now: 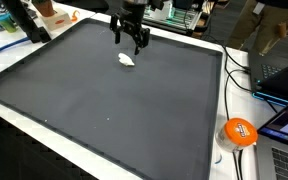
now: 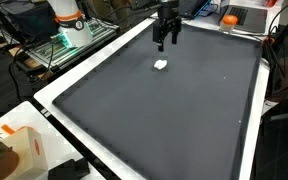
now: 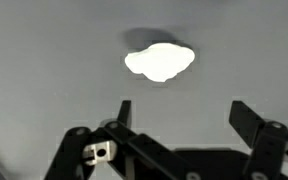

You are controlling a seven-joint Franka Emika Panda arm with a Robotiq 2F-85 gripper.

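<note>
A small white object (image 3: 160, 62), irregular and rounded in outline, lies on the dark grey board. The same white piece (image 1: 126, 60) is near the board's far edge in the first exterior view, and the second exterior view has the white piece (image 2: 160, 64) in the upper middle. My gripper is open, its two black fingers wide apart with nothing between them. The white object is ahead of the fingertips in the wrist view, apart from them. Seen from outside, the gripper (image 1: 130, 42) hangs above the board just beyond the object; so does the gripper (image 2: 167, 40) from the other side.
The grey board (image 1: 104, 105) is otherwise bare, with wide free room towards its near side. An orange-topped container (image 1: 236, 134) stands off its right corner, close to laptops (image 1: 279, 80) and cables. Assorted items (image 1: 4, 35) lie beyond the left edge.
</note>
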